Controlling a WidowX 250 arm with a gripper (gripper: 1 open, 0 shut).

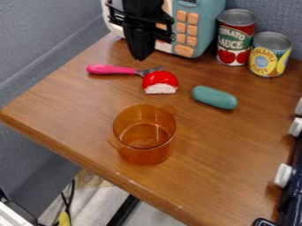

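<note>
My black gripper (140, 46) hangs at the top centre, in front of a turquoise toy microwave (192, 26), above a pink-handled utensil (111, 69); its fingers are too dark to tell open from shut. A red-and-white piece (161, 82) lies just below, a teal oblong object (215, 97) to its right. An orange translucent cup (144, 134) stands at the front centre of the wooden table (65, 115).
A tomato can (235, 38) and a yellow-labelled can (270, 55) stand at the back right. A dark object with white knobs (287, 190) lines the right edge. The table's left is clear.
</note>
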